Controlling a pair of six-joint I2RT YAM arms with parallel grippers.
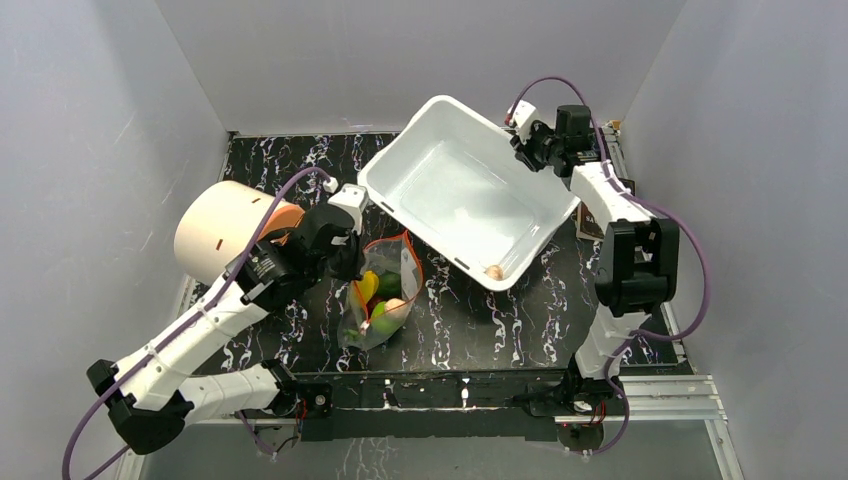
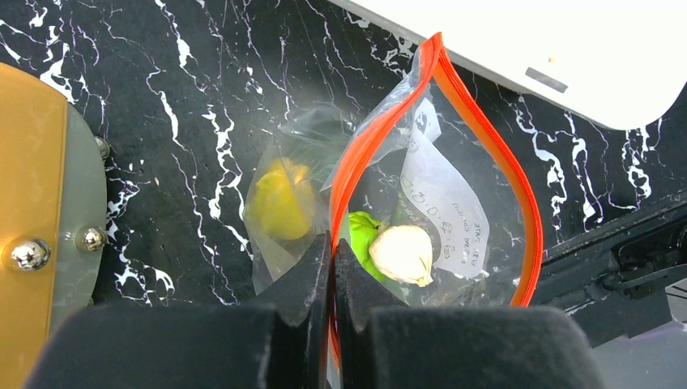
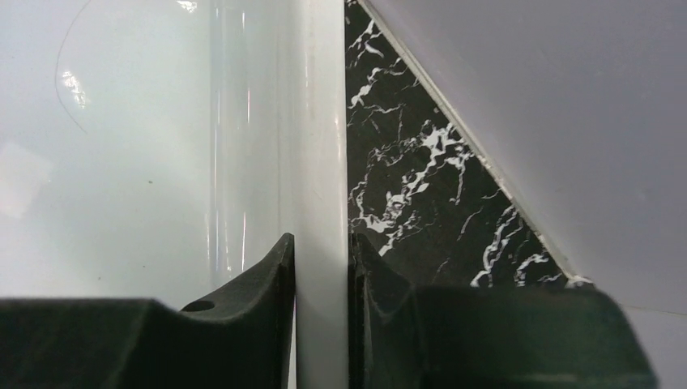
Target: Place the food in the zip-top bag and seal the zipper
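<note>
The clear zip top bag (image 1: 352, 325) with an orange zipper edge (image 2: 491, 134) stands on the table, its mouth spread open. Inside show a yellow item (image 1: 367, 287), a dark green one (image 1: 390, 284), a lighter green one and a pale bulb (image 2: 403, 253). My left gripper is shut on one side of the bag's orange edge, a thin strip between its fingers. At the far right, my right gripper is shut on the rim of a white bin (image 1: 414, 112). One pale bulb (image 1: 494, 272) lies at the bin's near end.
A cream-coloured cylinder with an orange opening (image 1: 232, 228) stands left of the bag, close to my left arm. The bin's near end comes close to the bag's right side. Bare dark marble table (image 1: 470, 335) shows right of the bag, and grey walls surround everything.
</note>
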